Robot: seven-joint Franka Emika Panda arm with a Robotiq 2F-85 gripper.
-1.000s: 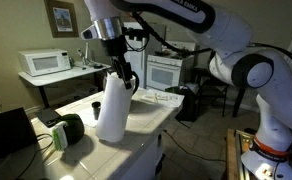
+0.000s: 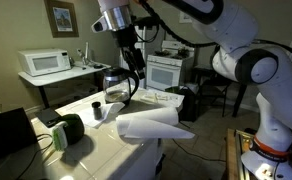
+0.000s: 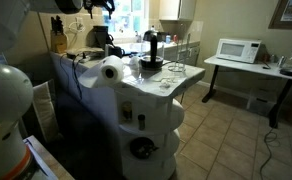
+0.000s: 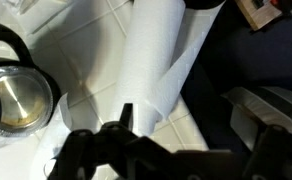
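A white paper towel roll (image 2: 151,123) lies on its side along the counter's front edge (image 2: 136,160) in exterior view 1, a loose sheet spreading from its right end. Above it, my gripper (image 2: 134,66) hangs apart from the roll, pointing down. The wrist view has the roll (image 4: 146,60) running lengthwise ahead of the open gripper, with no object held between its fingers. In exterior view 2 the roll's round end (image 3: 112,70) faces the camera at the counter edge.
A glass pot with a black handle (image 4: 14,95) stands on the tiles beside the roll. A dark mug (image 2: 97,109), a green round item (image 2: 72,128) and a black monitor-like box (image 2: 8,133) occupy the left. Beyond the counter's edge is open floor (image 3: 221,130).
About a second ago the roll stood upright beneath the gripper; now it lies on its side. Now it lies flat, apart from the gripper, and the pot behind is uncovered.
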